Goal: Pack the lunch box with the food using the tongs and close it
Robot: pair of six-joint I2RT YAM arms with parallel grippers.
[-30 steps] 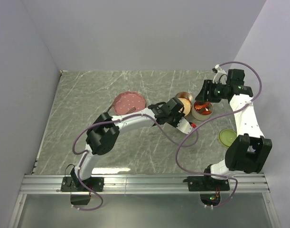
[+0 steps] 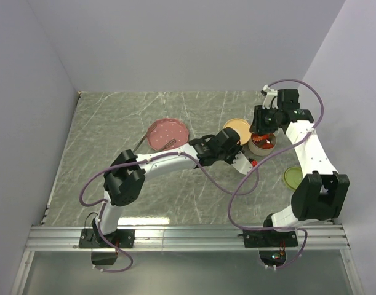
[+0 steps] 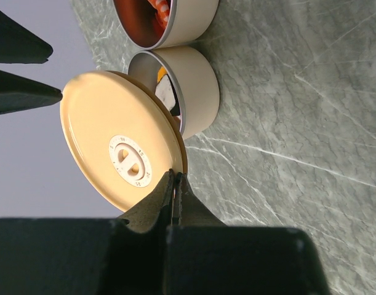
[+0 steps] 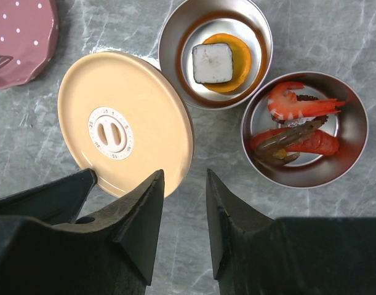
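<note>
My left gripper is shut on the rim of a peach lid [image 3: 117,104], which is tilted beside a steel container with a rice piece [image 4: 212,61]. My right gripper is open above the table, beside that lid and a second steel container holding shrimp; in the left wrist view its dark fingers reach in at the upper left, close to the lid's edge.
A pink plate [image 2: 168,129] with utensils lies left of the lid. A green lid [image 2: 293,177] lies at the right. The table's left and front are otherwise clear.
My right arm has moved left toward the lid. The lid appears shifted slightly over the container with the rice piece, which is now hidden in the top view.
</note>
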